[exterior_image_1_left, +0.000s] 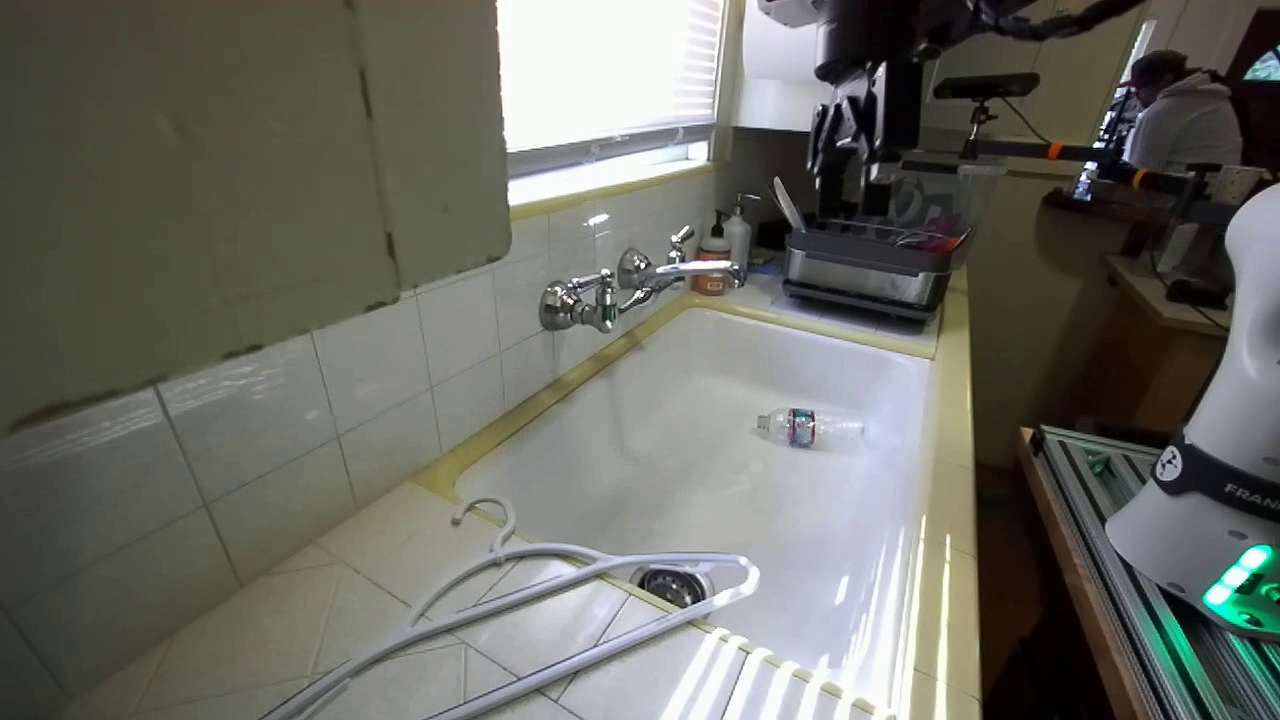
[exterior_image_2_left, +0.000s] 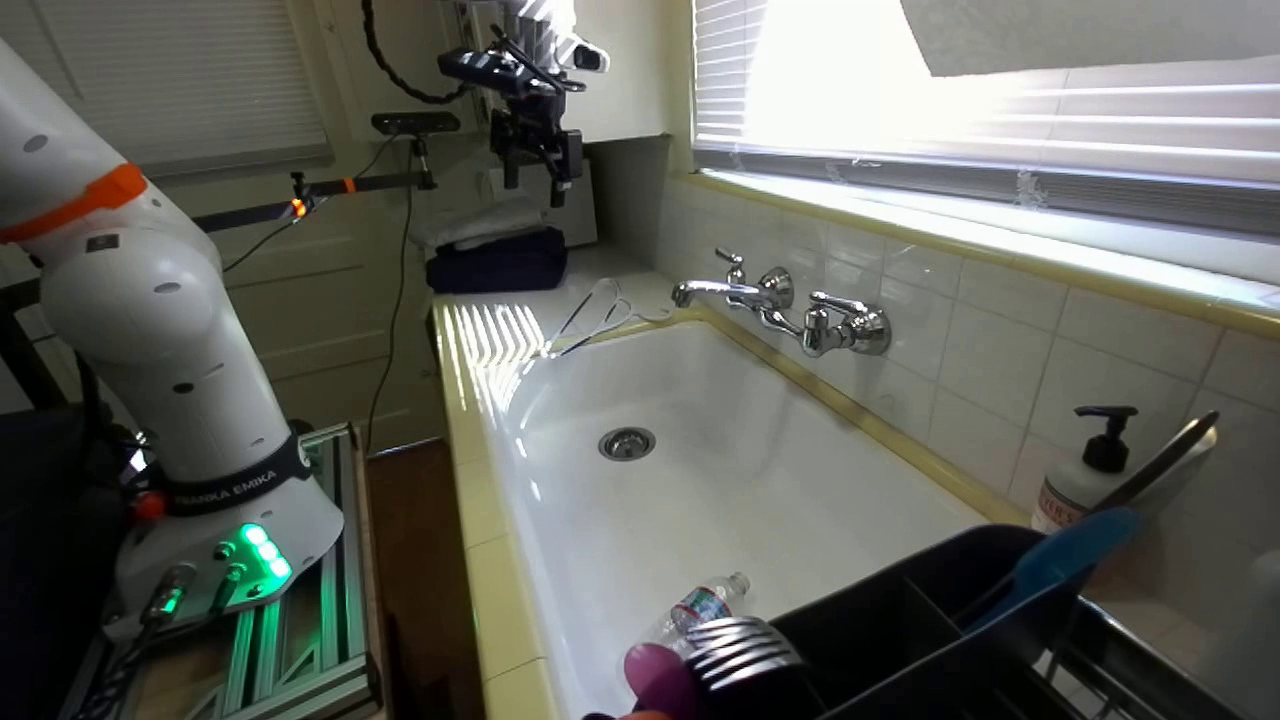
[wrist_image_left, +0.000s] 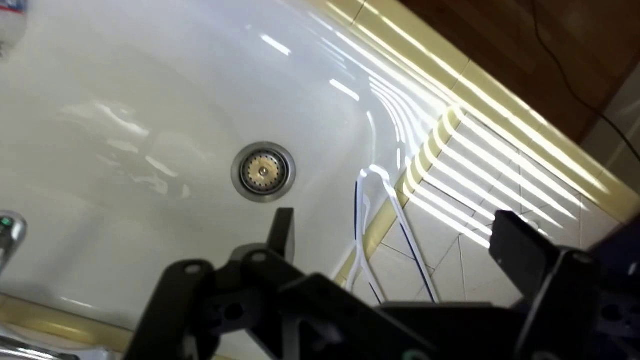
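Note:
My gripper (exterior_image_2_left: 536, 190) hangs high above the drain end of the sink, open and empty. Its two black fingers stand wide apart in the wrist view, with the hanger beyond the gap between them. That hanger (exterior_image_1_left: 564, 612) is white with dark strips and lies on the tiled counter, one end jutting over the sink edge. In the wrist view my own gripper hides part of the hanger (wrist_image_left: 411, 249). A clear plastic bottle (exterior_image_1_left: 804, 426) with a coloured label lies on its side in the white sink (exterior_image_1_left: 672, 384), well away from my gripper.
A dish rack (exterior_image_1_left: 864, 270) with utensils stands at the sink's other end, soap bottles (exterior_image_1_left: 720, 256) beside it. The faucet (exterior_image_2_left: 786, 306) juts from the tiled wall. Folded dark cloth (exterior_image_2_left: 498, 262) sits on the counter by the hanger. Around the drain (wrist_image_left: 264, 172) the basin is clear.

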